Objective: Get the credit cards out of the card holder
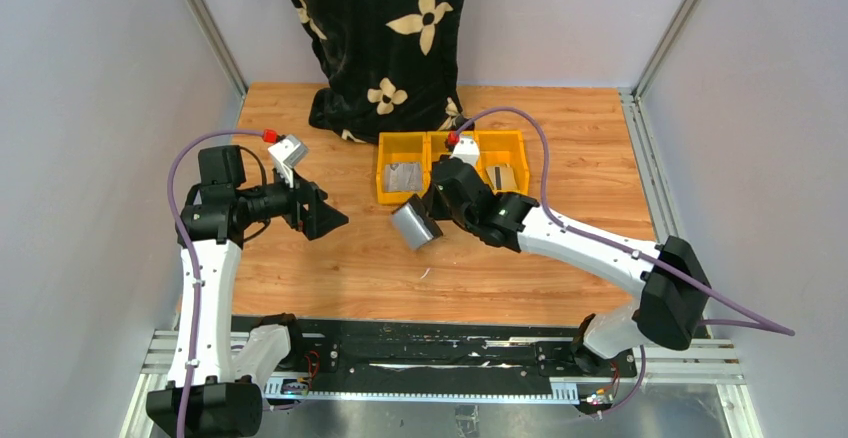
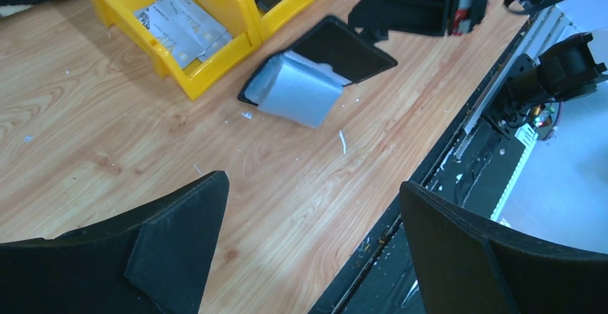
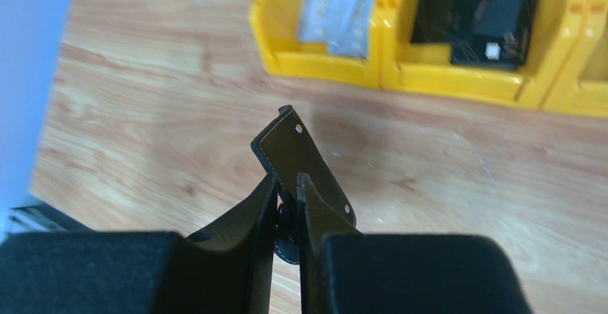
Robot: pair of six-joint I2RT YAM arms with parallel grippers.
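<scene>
A black card holder (image 1: 434,231) with clear plastic sleeves (image 2: 301,92) is in my right gripper, whose fingers are shut on one end of it. In the left wrist view, it is spread open and tilted in front of the yellow bin, its sleeves fanned out and catching the light. Whether cards sit inside the sleeves cannot be made out. My left gripper (image 1: 325,220) stands open to the left of the holder, with only bare table between its fingertips in its own wrist view.
Behind is a yellow bin (image 2: 221,64) of three compartments. Pale cards (image 1: 403,177) lie in its left one, dark items (image 3: 495,27) in the middle, a tan item (image 1: 501,178) in the right. A dark floral cloth (image 1: 390,48) hangs behind. The table's front is mostly clear.
</scene>
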